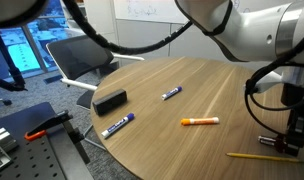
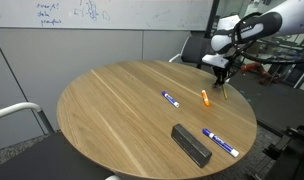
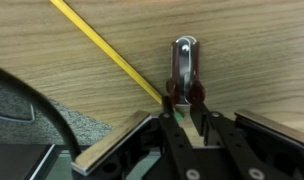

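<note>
My gripper is shut on a small dark reddish item [image 3: 186,80] with a silvery strip on it; what the item is, I cannot tell. A yellow pencil [image 3: 110,49] lies on the wooden table and runs diagonally in the wrist view, its green-banded end just left of my fingertips. Exterior view 1 has the gripper [image 1: 283,146] low over the right side of the table, close behind the right end of the pencil [image 1: 257,156]. Whether the held item touches the table is not clear.
An orange marker [image 1: 200,121], two blue-and-white markers [image 1: 172,93] [image 1: 118,125] and a black eraser block [image 1: 110,102] lie spread to the left. Bare tabletop separates them. In the wrist view the table edge and grey floor [image 3: 32,120] show at lower left.
</note>
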